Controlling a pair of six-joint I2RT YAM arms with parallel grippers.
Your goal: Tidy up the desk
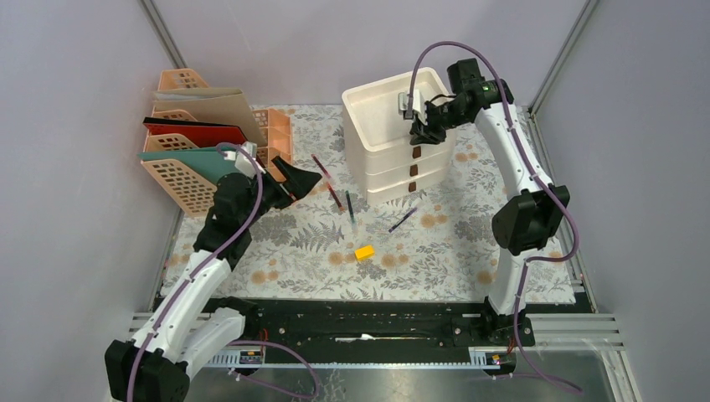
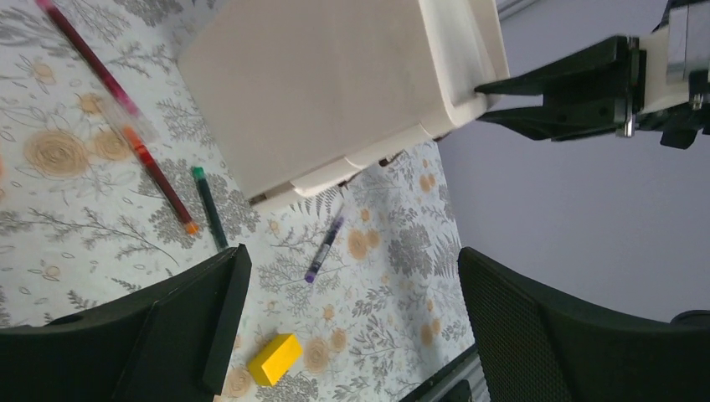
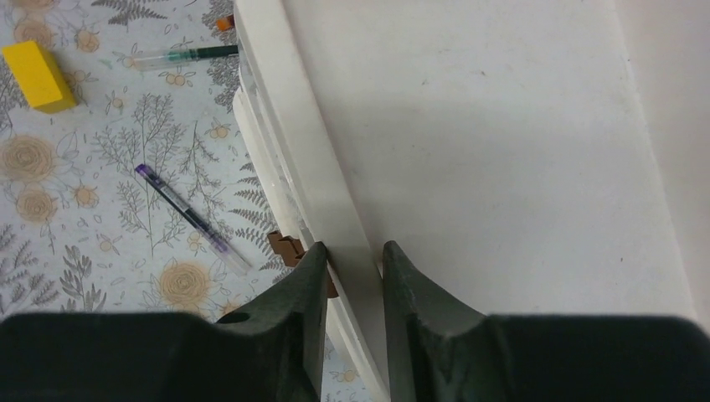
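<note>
A white three-drawer box with brown handles stands at the back centre. My right gripper is shut on its top front rim, seen between the fingers in the right wrist view. My left gripper hangs open and empty above the table, left of the box. Loose pens lie on the table: a red one, a pink one, a green one and a purple one. A yellow block lies nearer the front.
A peach organiser holding several folders stands at the back left, close to my left arm. The patterned table has free room at the front and right.
</note>
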